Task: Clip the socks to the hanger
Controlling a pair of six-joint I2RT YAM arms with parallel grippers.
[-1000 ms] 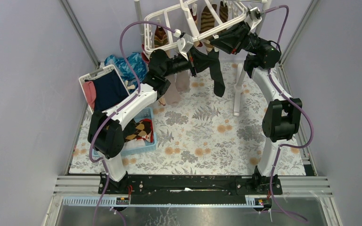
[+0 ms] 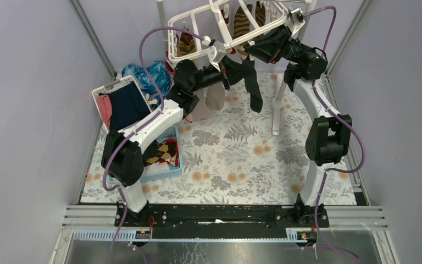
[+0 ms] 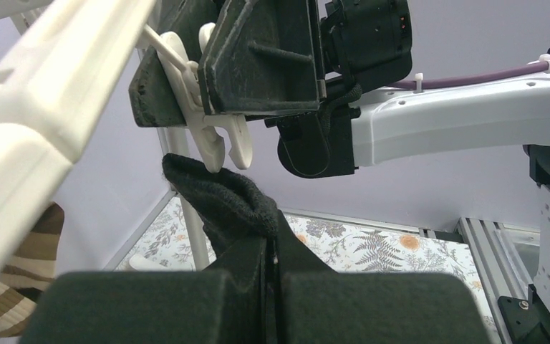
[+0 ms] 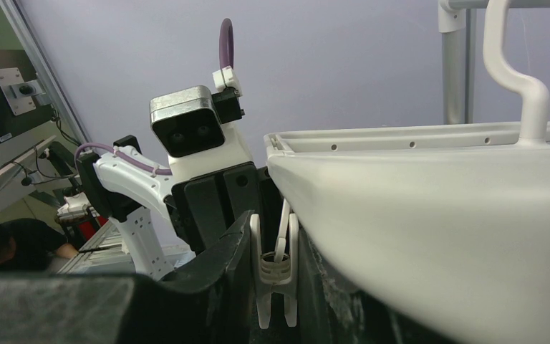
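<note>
A dark grey sock hangs down from my left gripper, which is shut on it. In the left wrist view the sock's upper edge sticks up past the left fingers. Just above that edge is a white clip, its lower tips parted. My right gripper is shut on the clip's upper part. The sock's edge lies below the clip tips in the left wrist view; whether they touch is unclear. The white hanger is beside both grippers.
Striped brown socks and pinkish socks hang from the hanger. At left are a white basket with folded cloth and a blue basket with patterned socks. The patterned floor cloth is clear in front.
The pinkish socks sway slightly from side to side. My left gripper shifts only a little, and the right arm looks still; both holds are unchanged.
</note>
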